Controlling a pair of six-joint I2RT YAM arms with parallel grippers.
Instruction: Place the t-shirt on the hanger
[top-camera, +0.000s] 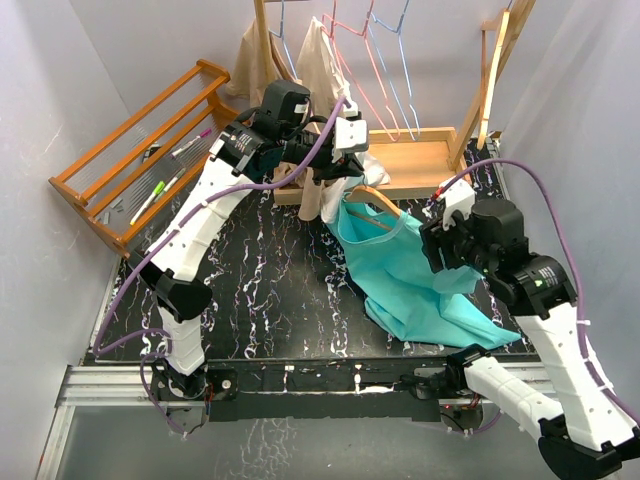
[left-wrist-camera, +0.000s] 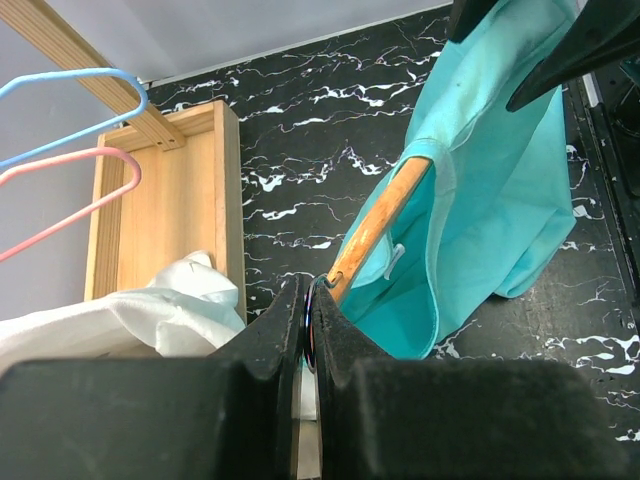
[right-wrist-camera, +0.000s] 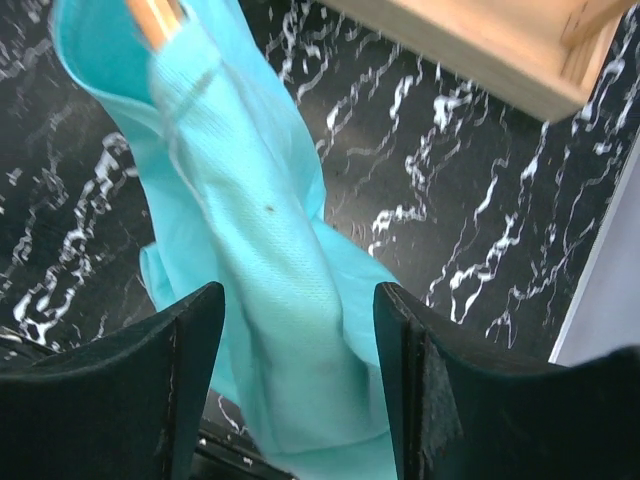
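Note:
My left gripper is shut on the hook of a wooden hanger (left-wrist-camera: 385, 215), held above the table. A turquoise t-shirt (top-camera: 400, 290) hangs over the hanger's far shoulder and drapes down toward the table's front right. My right gripper is part open above the draped cloth (right-wrist-camera: 250, 200), its fingers on either side of a fold; whether they touch it is unclear. In the left wrist view the right gripper's dark fingers are at the top right, beside the cloth.
A wooden rack with blue and pink hangers (top-camera: 365, 50) and pale garments (top-camera: 320, 70) stands at the back over a wooden box (top-camera: 410, 155). A tilted wooden shelf (top-camera: 115, 175) with pens is at the left. Bare marble table (top-camera: 270, 310) shows at centre-left.

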